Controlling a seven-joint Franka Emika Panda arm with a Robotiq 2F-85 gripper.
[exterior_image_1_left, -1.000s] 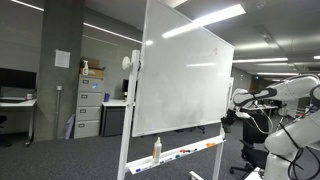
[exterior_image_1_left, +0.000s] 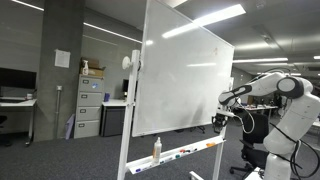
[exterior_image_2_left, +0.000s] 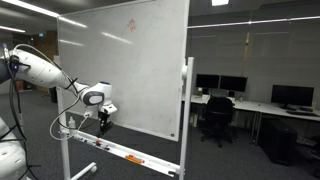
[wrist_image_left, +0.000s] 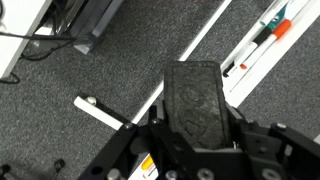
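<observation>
My gripper is shut on a dark, block-shaped eraser (wrist_image_left: 195, 92), which fills the middle of the wrist view. In exterior view 2 the gripper (exterior_image_2_left: 104, 120) hangs in front of the lower left part of the whiteboard (exterior_image_2_left: 130, 65), above its tray (exterior_image_2_left: 125, 151). From exterior view 1 it appears at the far right edge of the board (exterior_image_1_left: 180, 70). Whether the eraser touches the board cannot be told.
Several markers, including a red-orange one (wrist_image_left: 282, 29), lie on the tray (wrist_image_left: 252, 62). A spray bottle (exterior_image_1_left: 157, 151) stands at the tray's near end in exterior view 1. Desks and an office chair (exterior_image_2_left: 217, 118) are behind the board.
The arm has reached further left towards the board in exterior view 1, and its gripper end has dropped slightly. The bottle and markers look unmoved.
</observation>
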